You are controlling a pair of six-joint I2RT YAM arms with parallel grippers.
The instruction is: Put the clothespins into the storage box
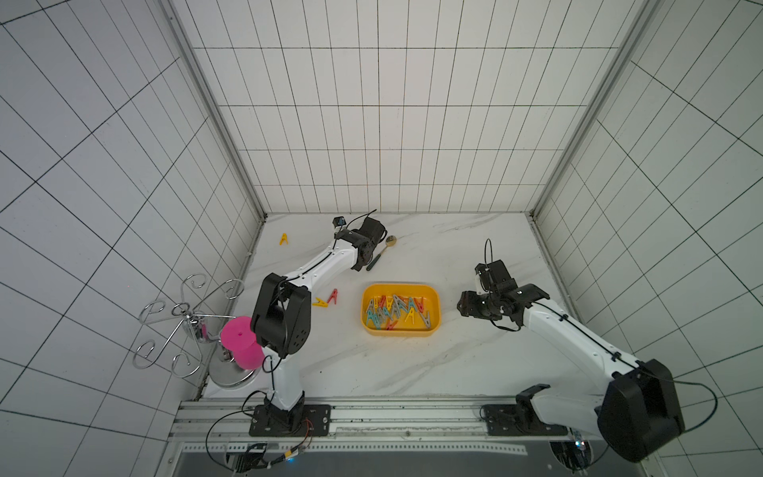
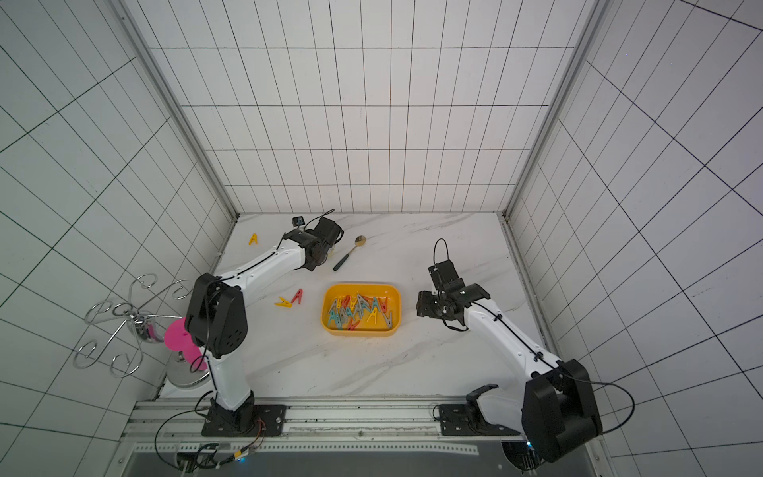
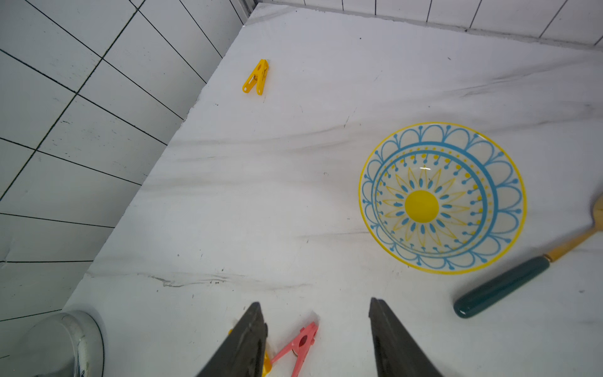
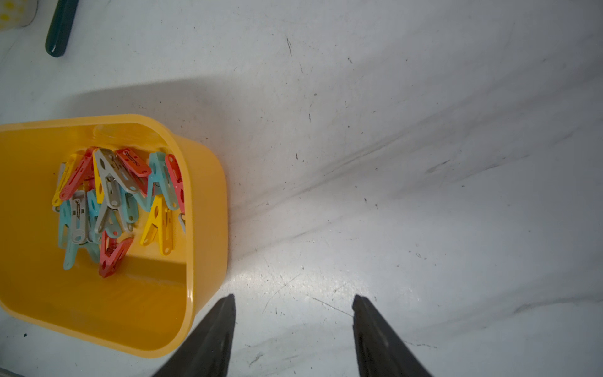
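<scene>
The yellow storage box (image 1: 401, 331) stands mid-table with a pile of red, yellow, blue and grey clothespins (image 4: 113, 188) in it. Outside it, a yellow clothespin (image 3: 256, 77) lies alone at the far left. A red clothespin (image 3: 302, 342) and another yellow clothespin (image 2: 283, 302) lie close together left of the box; in the left wrist view a finger partly hides the yellow one. My left gripper is open and empty, high over the table left of the spoon. My right gripper is open and empty, just right of the box.
A patterned bowl (image 3: 439, 251) lies under the left gripper, mostly hidden from above by that arm. Beside it rests a spoon (image 2: 346, 255) with a dark green handle. A metal stand (image 1: 190, 318) with a pink cup (image 1: 241, 342) occupies the left edge. The table's right half is largely bare.
</scene>
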